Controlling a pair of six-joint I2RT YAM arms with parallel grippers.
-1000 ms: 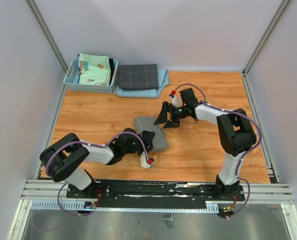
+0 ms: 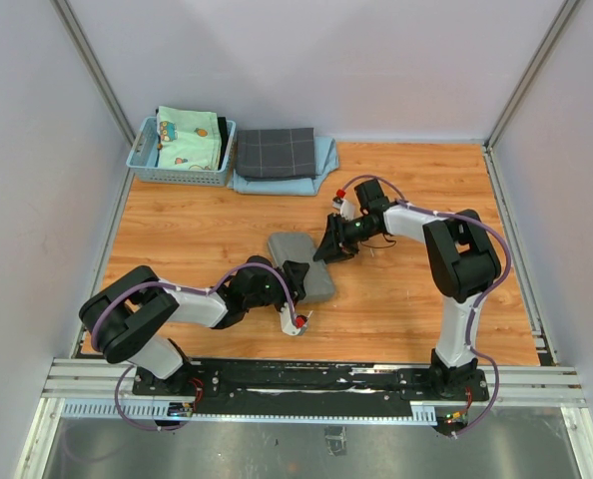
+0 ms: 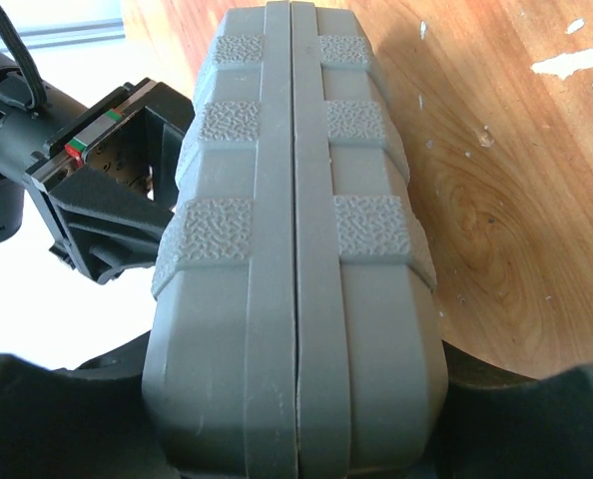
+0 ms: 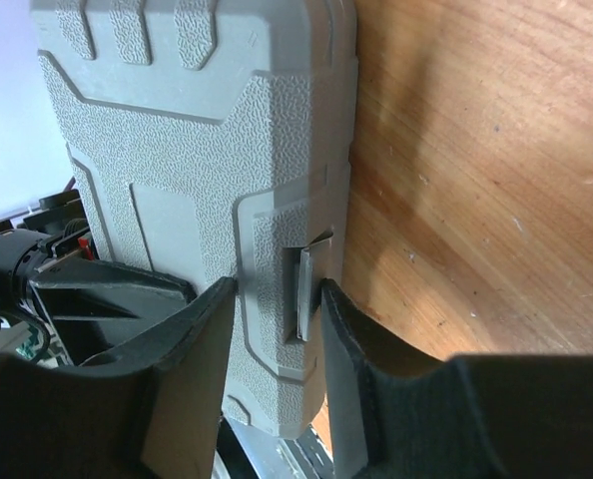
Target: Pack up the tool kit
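Note:
A closed grey tool case [image 2: 294, 244] lies on the wooden table, its lid seam [image 3: 295, 200] shut along the side. My left gripper [image 2: 298, 277] is shut on the case's near end, a finger on either side of it. At the case's right side, my right gripper [image 2: 328, 253] has its fingers partly apart. In the right wrist view, those fingertips [image 4: 221, 291] are at a latch [image 4: 311, 289] on the case's edge, one over the case's face and the other by the latch's outer side. Whether they touch the latch, I cannot tell.
Toward the back left stands a blue basket [image 2: 182, 176] with folded cloth inside. Next to it lie a dark checked cloth [image 2: 277, 153] and a light blue cloth [image 2: 326, 155]. Bare table [image 2: 426, 309] stretches to the right of the case.
My right gripper has come down and slightly left onto the case's side, and its fingers have drawn closer together. The left arm and the case have stayed in place.

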